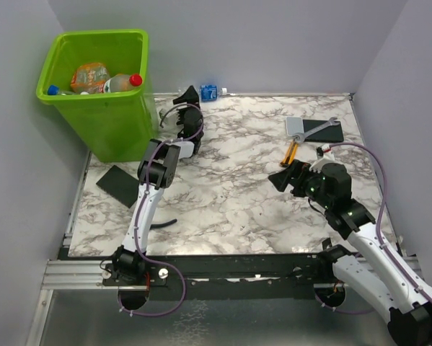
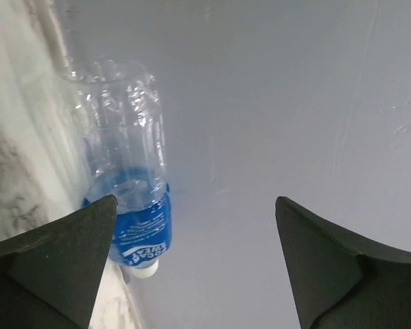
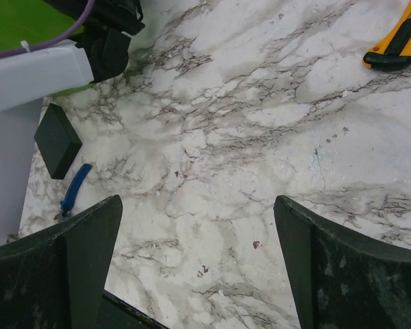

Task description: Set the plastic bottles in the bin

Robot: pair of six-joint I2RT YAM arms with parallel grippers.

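A clear bottle with a blue label lies along the back edge against the grey wall, seen from above in the left wrist view and partly behind my left gripper in the top view. My left gripper hangs open over it, the bottle off toward its left finger. The green bin stands at the back left with several plastic bottles inside, among them one with a red cap. My right gripper is open above bare tabletop on the right side, nothing between its fingers.
An orange box cutter, a wrench and dark and grey plates lie at the back right. A black block and a blue-handled tool lie at the left. The marble middle is clear.
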